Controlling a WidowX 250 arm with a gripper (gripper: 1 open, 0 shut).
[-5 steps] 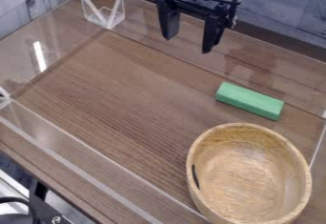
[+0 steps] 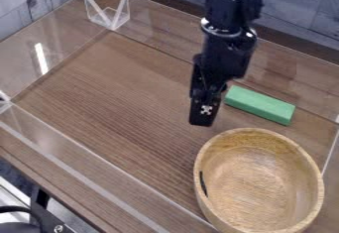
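My black gripper (image 2: 205,103) hangs low over the middle of the wooden table, open, its fingers pointing down. It is just left of a green block (image 2: 260,105) and above and behind a round tan bowl (image 2: 257,144). Nothing shows between its fingers.
The bowl fills the lower right of the table. A clear plastic stand (image 2: 109,9) is at the back left. The left and middle of the table are free. Grey plank-like panels line the back.
My gripper has come forward and down from the back of the table to beside the green block. The block and bowl stay where they were.
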